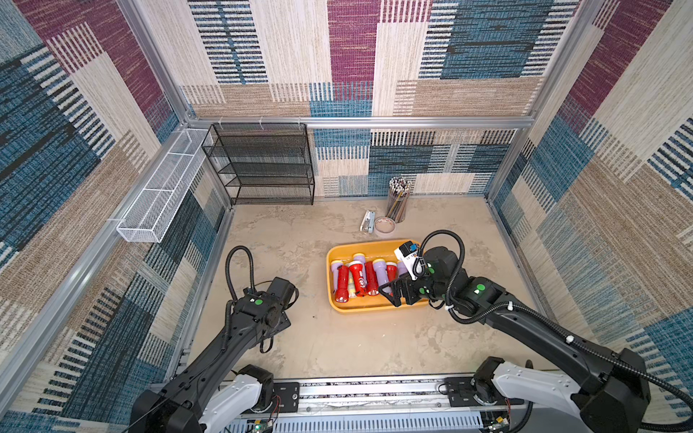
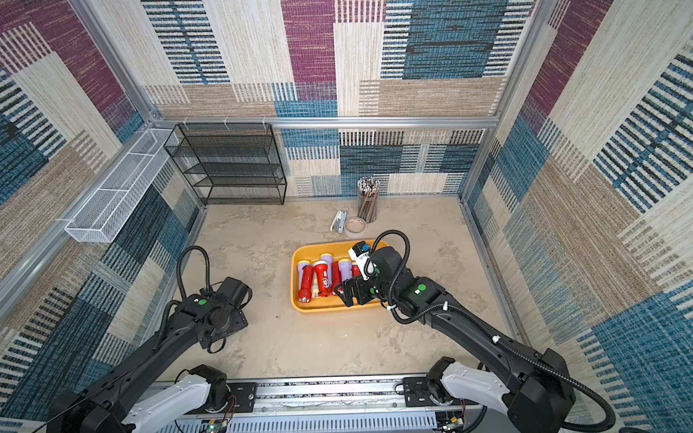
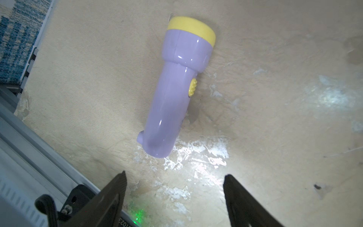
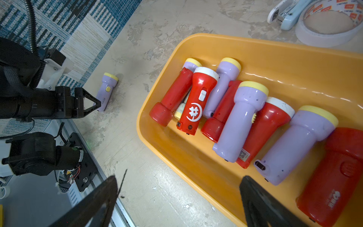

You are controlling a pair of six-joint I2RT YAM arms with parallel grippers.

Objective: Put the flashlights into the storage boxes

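A lilac flashlight (image 3: 172, 90) with a yellow head lies alone on the table, ahead of my left gripper, whose fingers are apart and empty. In the top left view that flashlight is hidden by the left arm. Several red and lilac flashlights lie side by side inside the orange box (image 4: 166, 153); among them are a red flashlight with a flower mark (image 4: 196, 100) and a lilac flashlight (image 4: 242, 121). My right gripper is open over the front part of the box, with nothing between its fingers.
Behind the box are a tape roll (image 1: 384, 225), a stapler (image 1: 367, 221) and a holder of pencils (image 1: 397, 198). A black wire rack (image 1: 263, 164) stands at the back left; a white wire basket (image 1: 164, 186) hangs on the left wall. Bare table surrounds the box's front.
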